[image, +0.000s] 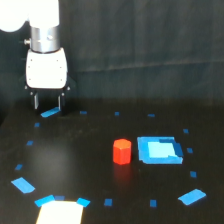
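Note:
My gripper (48, 101) hangs at the back left, pointing down, with its two dark fingers apart and nothing visible between them. Well away from it, a red block (122, 151) rests on the dark table near the middle. To the right of the block lies a flat blue tray or frame (142, 151) with a pale patch inside. Block and tray look apart, with a small gap between them.
Small blue marks are scattered over the dark table, with longer blue strips at the front left (22, 185) and front right (192, 197). A pale object (60, 212) is cut off by the bottom edge. The table's left middle is mostly clear.

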